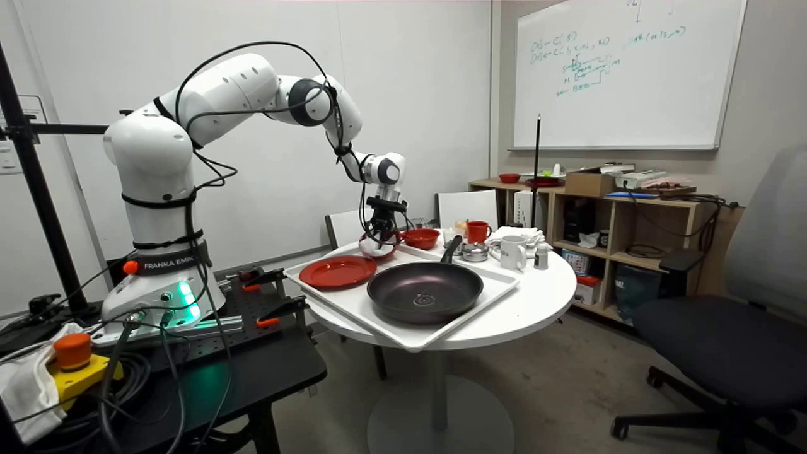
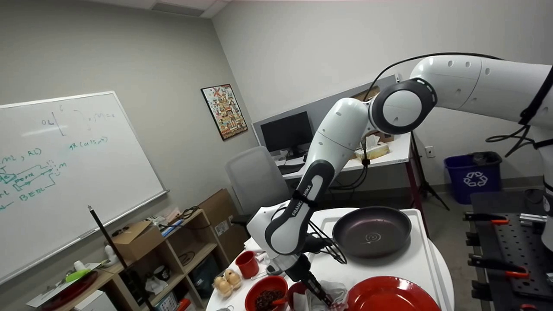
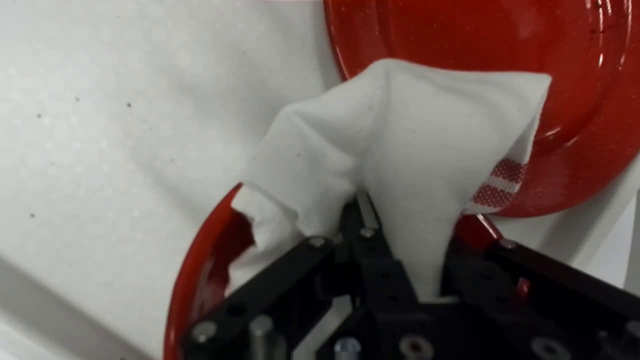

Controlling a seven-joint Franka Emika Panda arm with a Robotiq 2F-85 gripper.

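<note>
A white cloth with a red checked edge is bunched in the fingers of my gripper, which is shut on it low over a red bowl. In the wrist view, one black finger presses against the folds. Part of the cloth hangs inside the bowl's rim and a corner spreads over the edge of the red plate. From the second exterior side, the cloth shows beside the fingers. The folds hide much of the bowl's inside.
A dark frying pan rests on the white tray near the plate. Another red bowl with dark contents, a red mug, a white mug and eggs stand close by. Bare tray lies between pan and plate.
</note>
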